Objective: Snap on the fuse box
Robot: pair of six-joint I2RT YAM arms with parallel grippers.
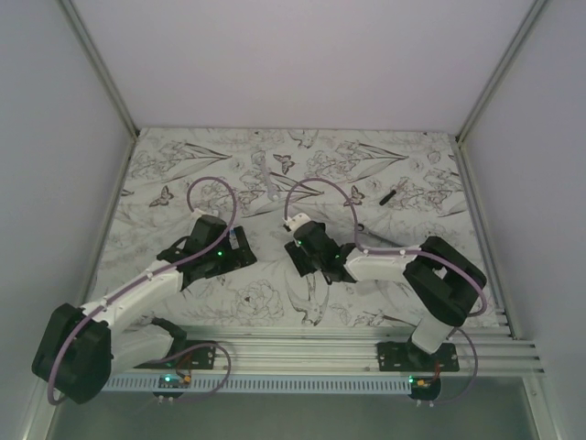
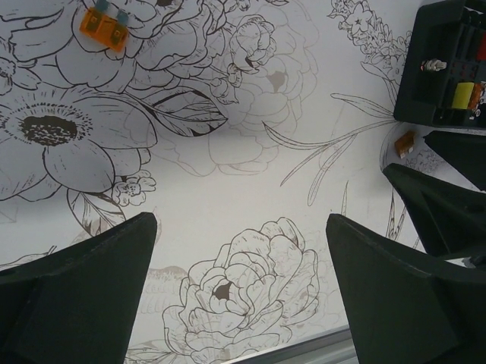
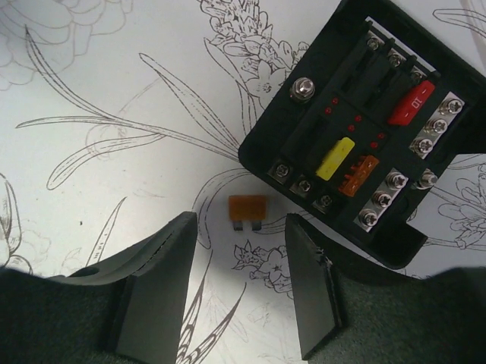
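A black fuse box (image 3: pixel 334 121) with red, yellow and orange fuses fills the upper right of the right wrist view; it also shows at the right edge of the left wrist view (image 2: pixel 433 83). A small orange piece (image 3: pixel 247 207) lies just beside it, between the spread fingertips of my right gripper, which is part open and holds nothing visible. My left gripper is open over bare patterned surface, left of the box. In the top view, my right gripper (image 1: pixel 300 252) hides much of the box.
An orange piece (image 2: pixel 105 29) lies at the upper left of the left wrist view. A dark handled tool (image 1: pixel 388 196) and a metal tool (image 1: pixel 385 236) lie to the right in the top view. The back of the surface is mostly clear.
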